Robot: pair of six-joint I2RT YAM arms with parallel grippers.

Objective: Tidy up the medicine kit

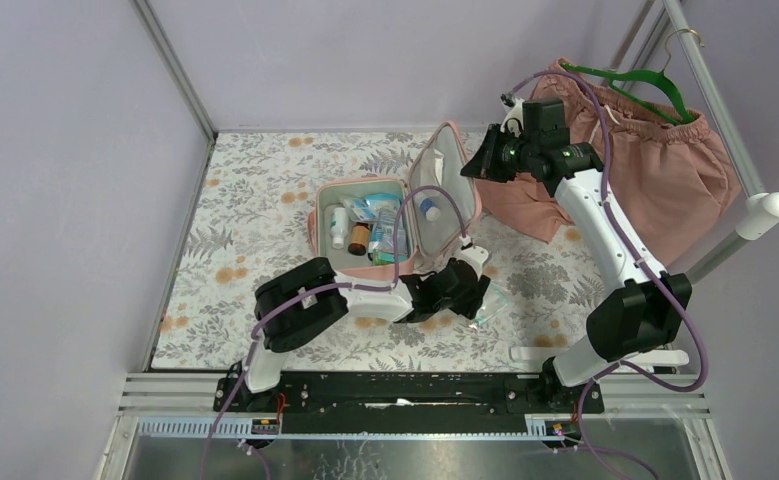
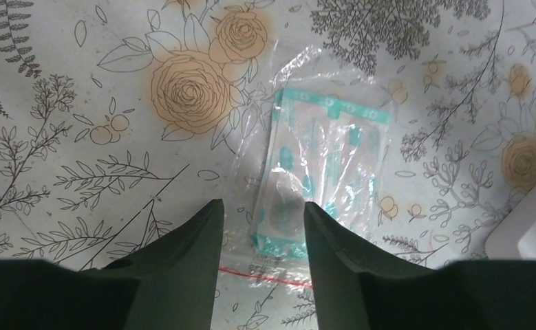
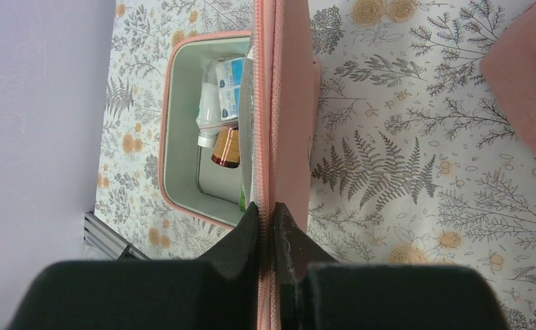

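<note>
The pink medicine kit [image 1: 326,258] stands open on the floral table, holding a white bottle [image 1: 339,228], a brown bottle [image 1: 360,238] and blue packets [image 3: 230,88]. My right gripper is shut on the lid [image 3: 291,117], holding it upright at its edge. A clear bag [image 2: 320,172] with a white and teal packet lies flat on the table outside the kit. My left gripper is open just over the bag's near part, fingers apart.
A pink garment [image 1: 685,190] on a green hanger fills the back right, beside a white rail post. The table's left side [image 1: 225,190] is clear.
</note>
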